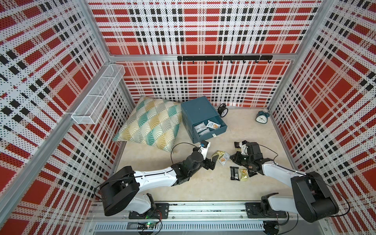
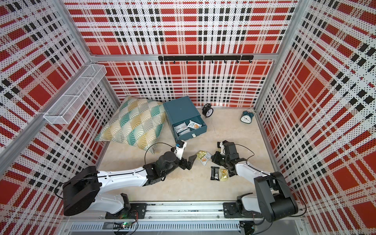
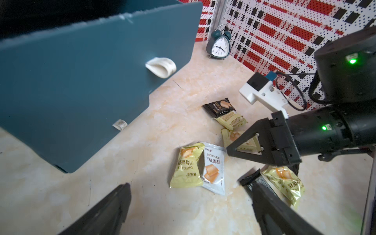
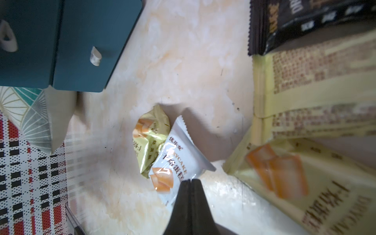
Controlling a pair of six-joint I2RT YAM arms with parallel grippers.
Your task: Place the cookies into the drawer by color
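Observation:
A white cookie packet [image 4: 176,160] lies on the table against a yellow packet [image 4: 150,135]. The tips of my right gripper meet at the white packet's near side, shut with nothing between them. My left gripper is wide open and empty, its fingers on either side of the view, with the white and yellow pair ahead. White packets [image 1: 201,128] rest in the pulled-out drawer [image 1: 214,135] of the blue cabinet [image 1: 199,108]. More yellow packets [image 4: 321,84] and a black packet [image 4: 313,19] lie behind the right gripper.
Another black packet [image 1: 234,173] and a yellow packet [image 1: 244,174] lie in front of the right arm. A patterned cushion [image 1: 152,122] leans left of the cabinet. Black and teal clocks [image 1: 262,117] stand farther back. The table's front left is bare.

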